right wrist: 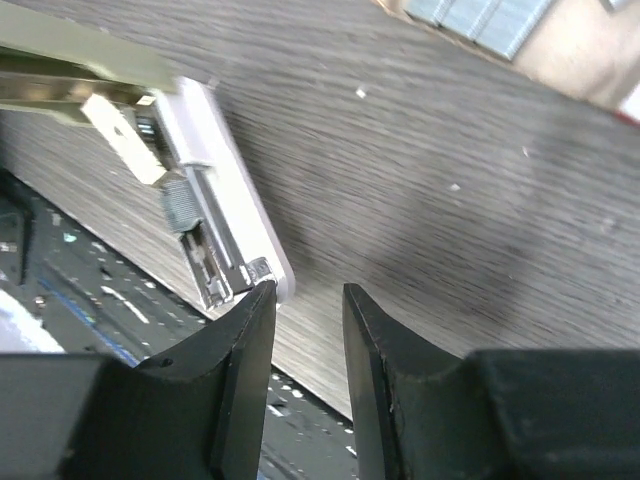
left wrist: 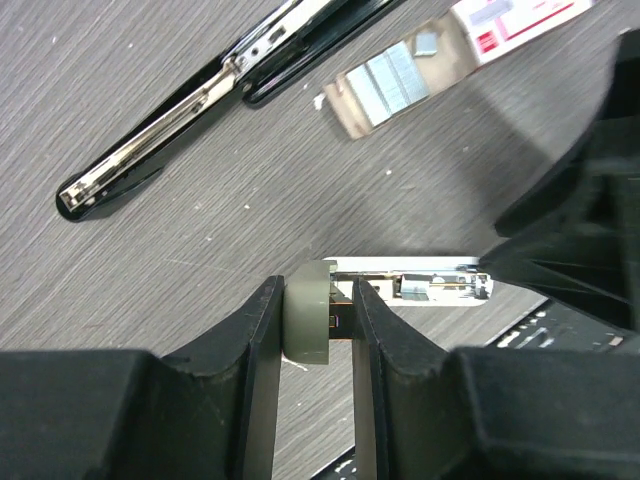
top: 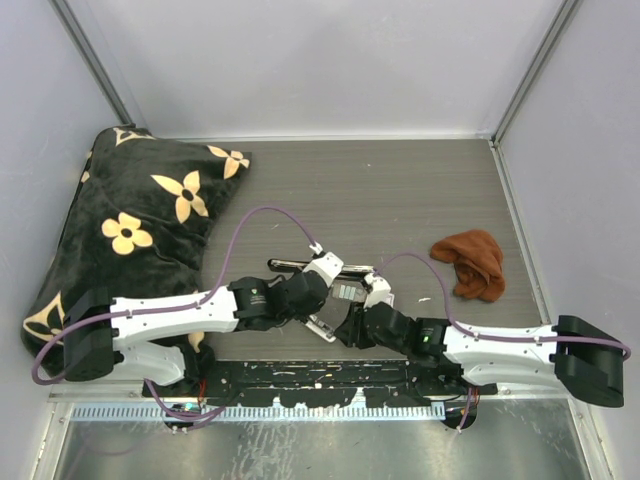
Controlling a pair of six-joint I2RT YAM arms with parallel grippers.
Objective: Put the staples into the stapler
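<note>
A small stapler with a grey-green top and white base (left wrist: 455, 265) is held by my left gripper, which is shut on its green end. The stapler is unfolded, its metal channel bare along the base. In the right wrist view, the green top (right wrist: 85, 42) lifts away from the base (right wrist: 235, 185). My right gripper is part open at the base's free end; its left finger (right wrist: 262, 315) overlaps that end, and contact cannot be told. An open box of staples (left wrist: 392, 80) lies on the table, several silvery strips inside.
A long black stapler (left wrist: 160, 125) lies opened out behind the grippers. A brown cloth (top: 472, 263) rests at the right, and a dark flowered cushion (top: 130, 220) fills the left. The back of the table (top: 350, 190) is bare.
</note>
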